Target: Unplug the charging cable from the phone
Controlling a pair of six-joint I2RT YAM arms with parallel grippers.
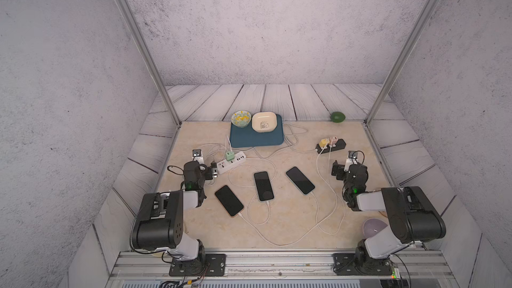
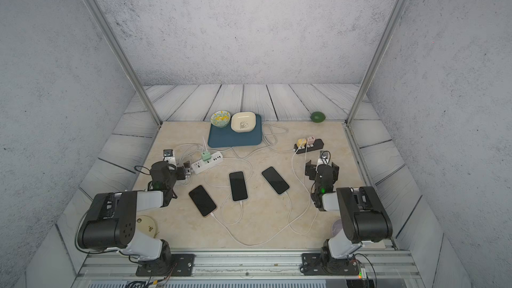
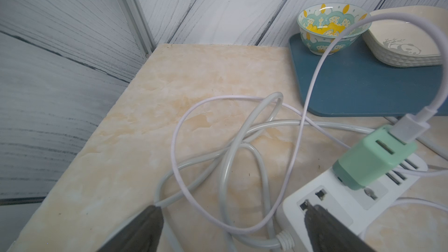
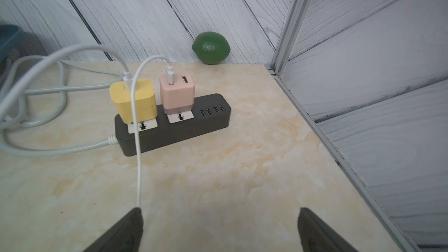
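Observation:
Three dark phones lie face up mid-table: a left phone (image 1: 229,200), a middle phone (image 1: 263,186) and a right phone (image 1: 300,180). Each has a white charging cable running from its near end; the left phone's cable (image 1: 259,233) loops along the front of the table. My left gripper is open beside the white power strip (image 3: 322,210), its blurred fingers wide apart and only loose cable showing beyond them. Over on the right, my right gripper stands open and empty, short of the black power strip (image 4: 186,121). Both grippers are apart from the phones.
A green charger (image 3: 375,158) sits in the white strip; yellow (image 4: 134,100) and pink (image 4: 177,92) chargers sit in the black one. Behind are a blue tray (image 1: 256,139) with a patterned bowl (image 1: 241,118) and cream dish (image 1: 264,122). A green fruit (image 4: 211,47) lies at the back right.

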